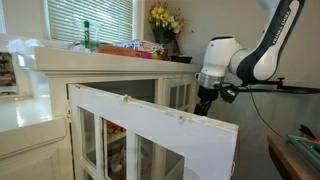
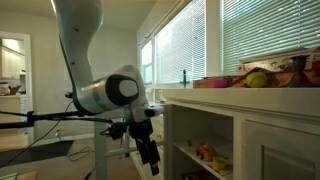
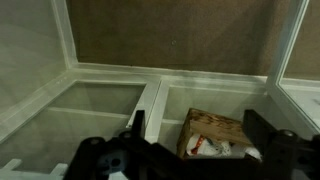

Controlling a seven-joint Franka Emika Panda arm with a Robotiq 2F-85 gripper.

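Observation:
A white cabinet door with glass panes stands swung open in the first exterior view. My gripper is by its far side, partly hidden by the door's top edge. In the second exterior view, the gripper points down in front of the open cabinet. Seen from the wrist, my gripper is open, its dark fingers wide apart. A white frame bar shows between them, and a wooden box lies beyond. Whether the fingers touch the door cannot be told.
Colourful items sit on a shelf inside the cabinet. The countertop above carries a green bottle, boxes and a vase of yellow flowers. A brown table edge stands at the right.

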